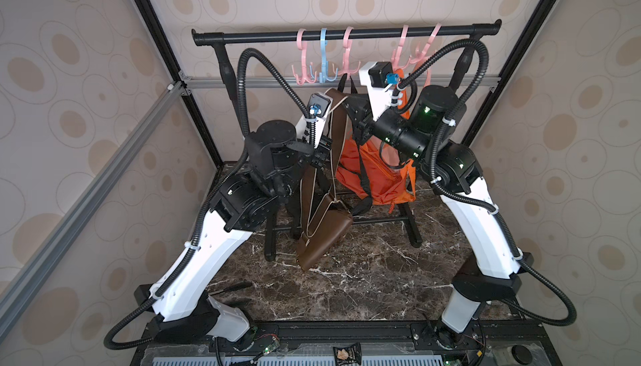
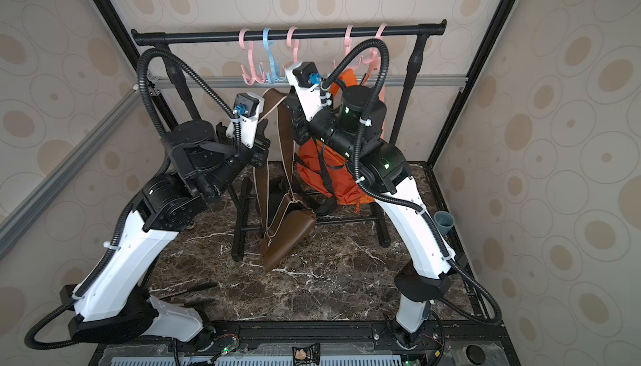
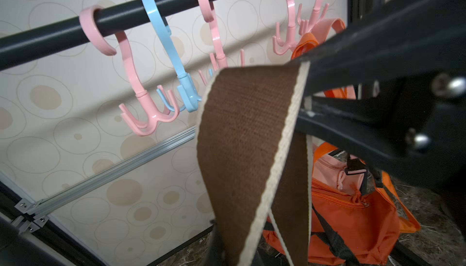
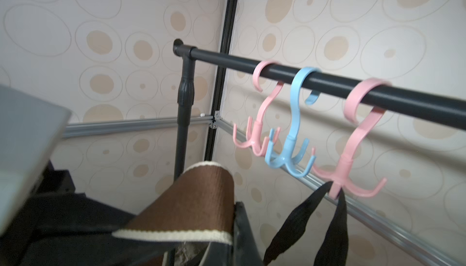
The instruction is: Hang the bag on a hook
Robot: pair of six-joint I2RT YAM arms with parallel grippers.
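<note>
The brown bag (image 1: 327,239) hangs below my grippers by its wide brown strap (image 3: 247,120), which has pale stitched edges. In the top left view, my left gripper (image 1: 326,147) is shut on one side of the strap, and my right gripper (image 1: 355,117) is shut on the other. Between them the strap bends into a raised loop, seen close up as a brown band (image 4: 203,198) in the right wrist view. The pink hook (image 4: 257,130) and blue hook (image 4: 288,149) nearest the left end hang empty on the rail, above and behind the loop.
Black straps (image 4: 296,227) hang from the third hook (image 4: 344,169), a pink one. An orange bag (image 1: 374,169) hangs at the right, behind my right arm. The black rail (image 1: 253,37) has free length left of the hooks.
</note>
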